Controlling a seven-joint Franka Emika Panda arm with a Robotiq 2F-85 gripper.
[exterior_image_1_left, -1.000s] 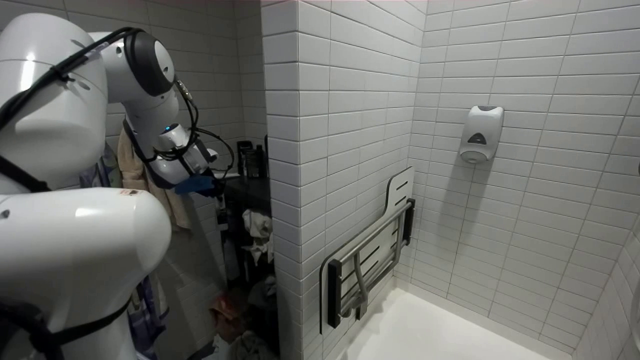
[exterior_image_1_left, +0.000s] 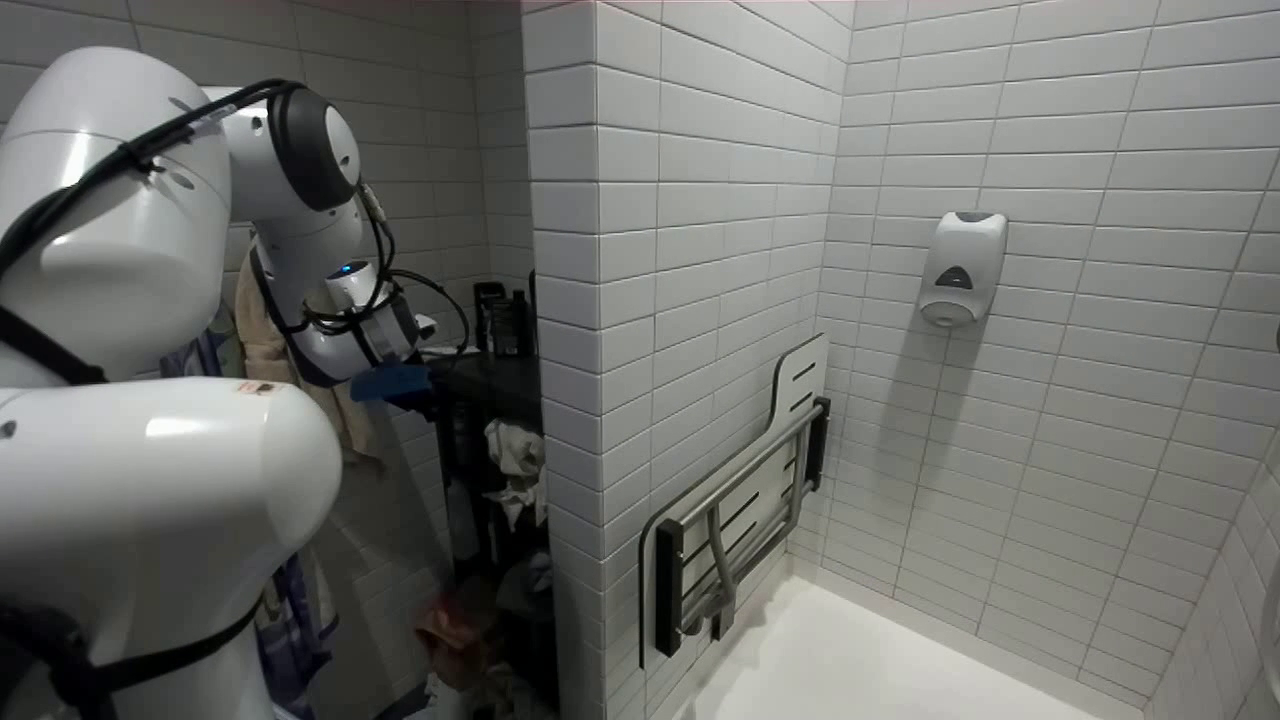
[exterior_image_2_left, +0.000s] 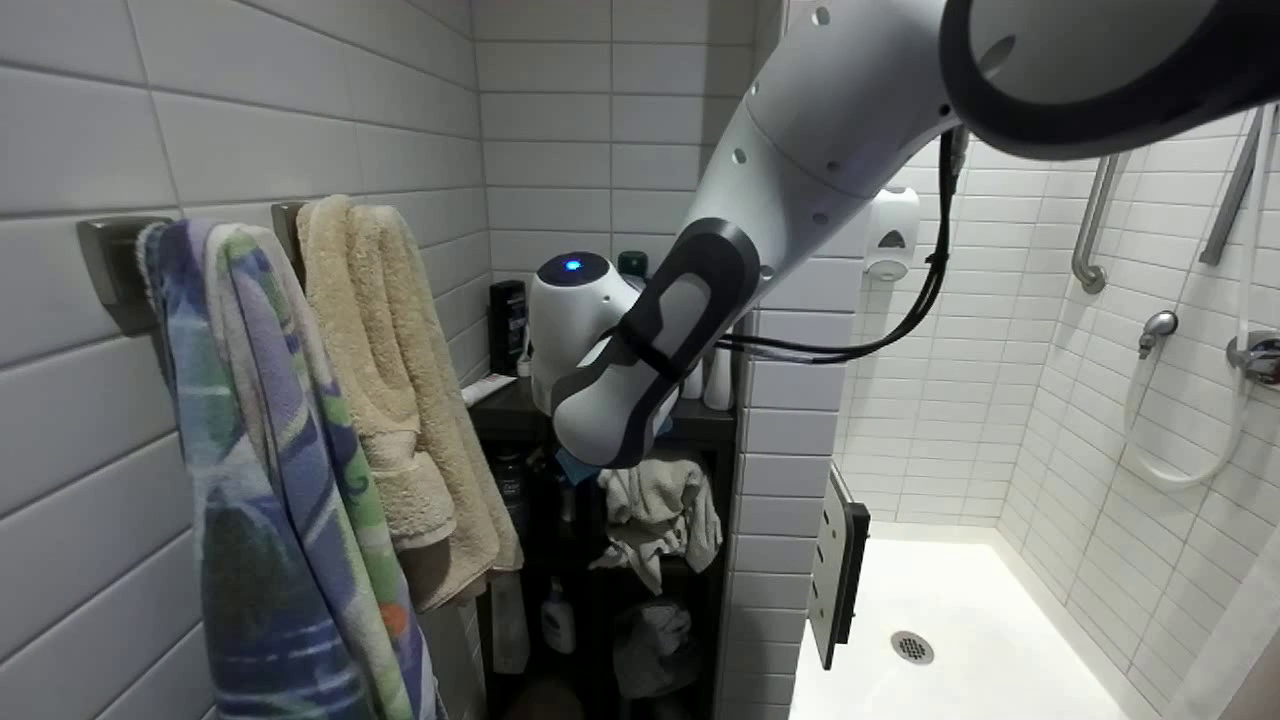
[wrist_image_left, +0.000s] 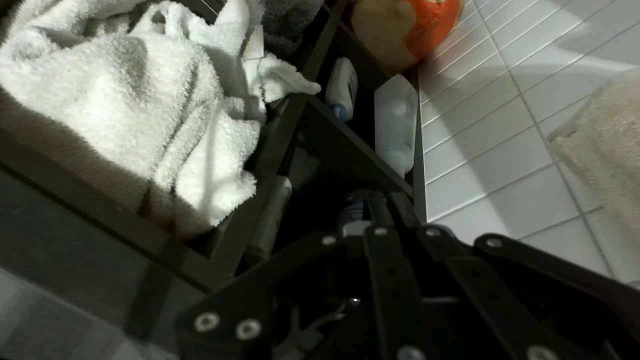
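Observation:
In the wrist view my gripper points into a dark shelf unit, its two black fingers close together. It looks shut, but the gap is too dark to show what lies between the fingers. A dark bottle with a pale grey cap (wrist_image_left: 356, 227) appears just left of the fingertips; whether they touch it I cannot tell. A crumpled white towel (wrist_image_left: 174, 114) fills the compartment to the left. In exterior view 2 the arm's wrist (exterior_image_2_left: 612, 414) hides the fingers, in front of the shelf unit (exterior_image_2_left: 702, 426).
Pale bottles (wrist_image_left: 396, 123) stand in another compartment, near an orange-and-tan bag (wrist_image_left: 408, 27). Shelf dividers (wrist_image_left: 354, 138) crowd the fingers. A beige towel (exterior_image_2_left: 390, 384) and a patterned towel (exterior_image_2_left: 270, 468) hang left of the arm. The tiled partition (exterior_image_1_left: 600, 300) borders the shelf.
The upper arm and elbow have shifted slightly right and down in exterior view 1. The wrist has tipped, and the white-marked dark shape below it no longer shows there.

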